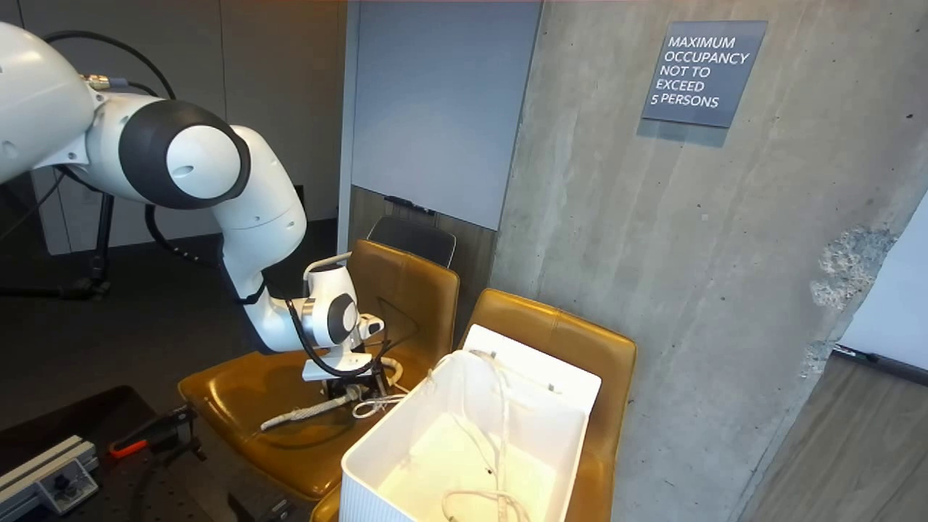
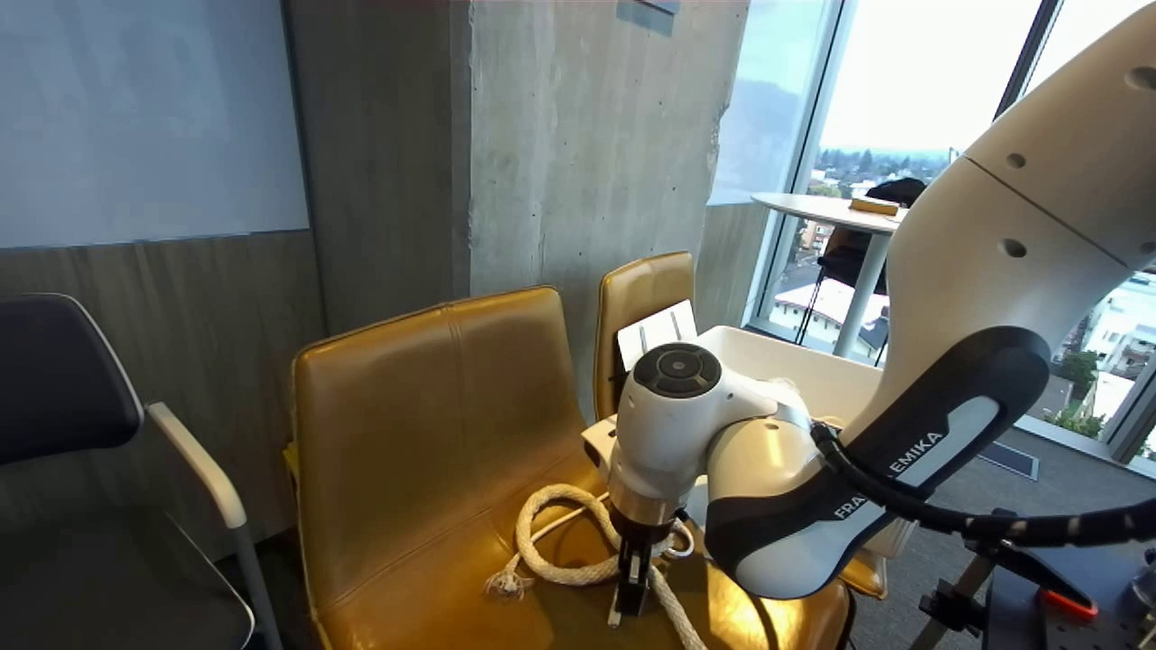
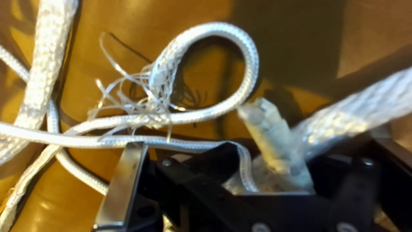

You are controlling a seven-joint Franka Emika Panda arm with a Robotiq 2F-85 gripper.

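My gripper is low over the tan chair seat, its fingers apart. In the wrist view, a thick white rope enters from the right, and its taped end lies between the fingers. A thinner white cord crosses by the left fingertip and bends down between the open fingers; a frayed loop lies just beyond. Exterior view 2 shows a coil of rope beside the gripper. How firmly anything touches the finger pads is hidden.
A white bin stands on the neighbouring chair, with pale cord inside and some over its rim. A dark table edge with a clamp tool is at the lower left. The seat's front left is mostly clear.
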